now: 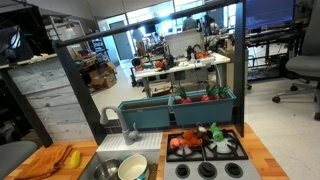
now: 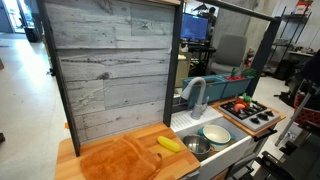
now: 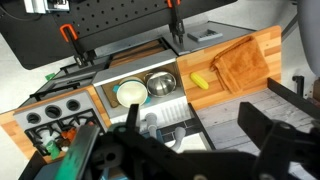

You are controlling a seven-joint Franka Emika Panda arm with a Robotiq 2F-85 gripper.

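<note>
My gripper is open over the toy kitchen, its dark fingers spread wide at the bottom of the wrist view and nothing between them. Below lies the sink, with a metal bowl (image 3: 160,83) and a pale bowl with a greenish rim (image 3: 131,93) side by side. A yellow, elongated item (image 3: 199,80) rests on the wooden counter, close to a folded orange-brown cloth (image 3: 240,67). On the stove (image 1: 207,155) several red, orange and green items (image 1: 190,138) sit in a cluster. The grey faucet (image 2: 198,97) stands behind the bowls.
A dark post and crossbar frame (image 1: 239,70) surrounds the counter. Behind the stove, teal bins (image 1: 145,113) hold red and green items. A wood-plank wall (image 2: 115,75) backs the cloth side. Bare wood (image 2: 180,133) surrounds the yellow item.
</note>
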